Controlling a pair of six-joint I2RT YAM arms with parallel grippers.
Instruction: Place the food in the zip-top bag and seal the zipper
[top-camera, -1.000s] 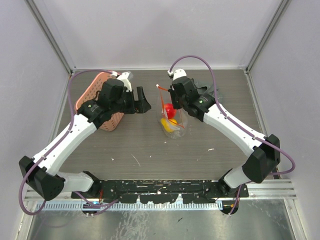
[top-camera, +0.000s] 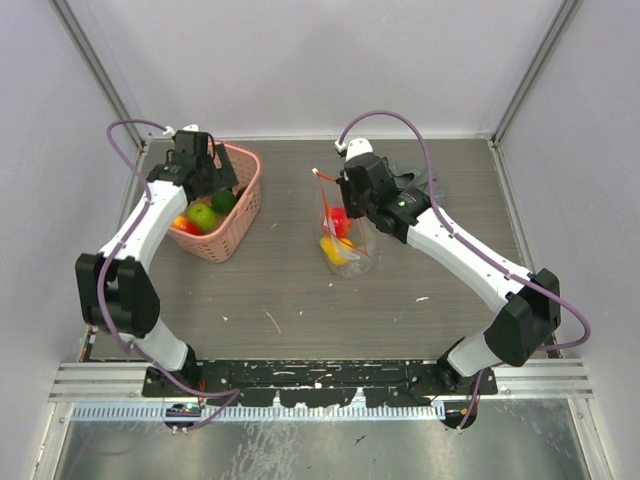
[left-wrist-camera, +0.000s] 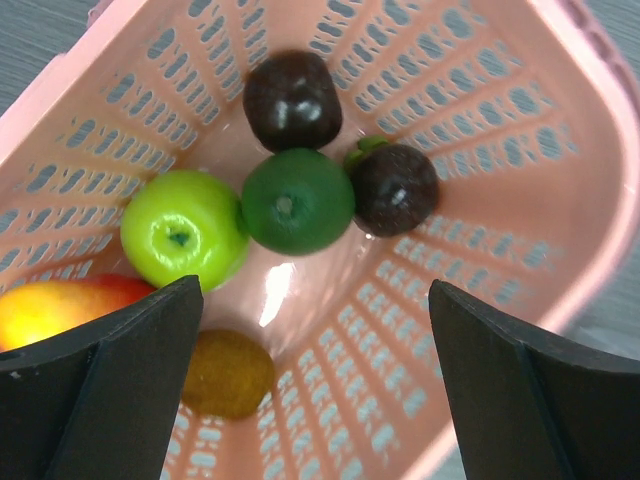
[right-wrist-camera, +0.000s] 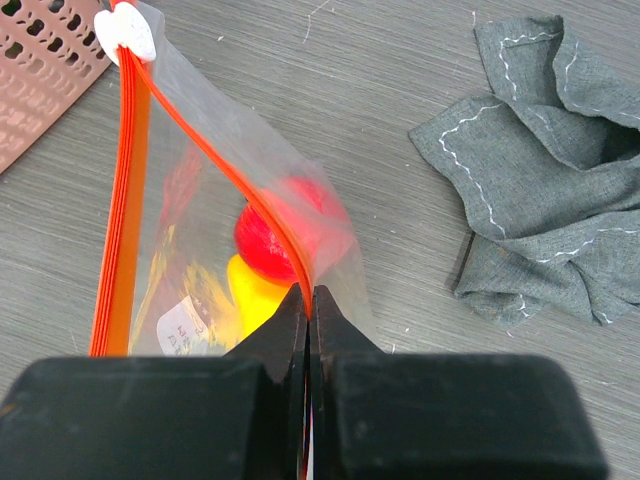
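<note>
My left gripper (top-camera: 218, 165) is open over the pink basket (top-camera: 228, 235), which holds a green apple (left-wrist-camera: 180, 225), a dark green round fruit (left-wrist-camera: 295, 200), dark avocado-like pieces (left-wrist-camera: 290, 100), a red-yellow fruit (left-wrist-camera: 50, 315) and a brownish fruit (left-wrist-camera: 225, 375). The clear zip bag (top-camera: 355, 260) stands at the centre with a red item (top-camera: 336, 222) and a yellow one (top-camera: 338, 250) inside. My right gripper is shut on the bag's orange-edged rim, holding it upright.
A crumpled grey denim cloth (right-wrist-camera: 530, 170) lies behind the right arm. The table in front of the basket and bag is clear apart from small white scraps.
My left arm has swung left from beside the bag to over the basket, its gripper still open. The right arm and the bag have not visibly moved.
</note>
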